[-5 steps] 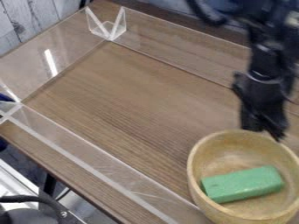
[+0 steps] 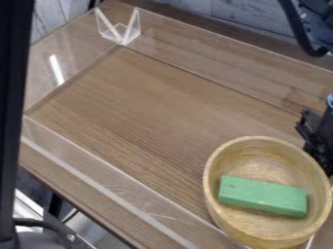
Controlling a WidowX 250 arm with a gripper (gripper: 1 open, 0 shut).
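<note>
A round wooden bowl [image 2: 228, 219] stands at the front right of the wooden surface, with a green rectangular block [image 2: 263, 195] lying inside it. My gripper [image 2: 314, 136] is at the right edge, just behind the bowl, mostly cut off by the frame. Its black parts are visible, but whether it is open or shut does not show.
The wooden surface [image 2: 156, 117] is clear left of and behind the bowl. Transparent low walls run along its left and back, with a clear bracket [image 2: 119, 29] at the back left corner. A dark arm part hangs at the top right.
My gripper has moved right from above the bowl's back to the frame's edge over the last second. The green block in the bowl now lies at a slightly different angle than a second ago.
</note>
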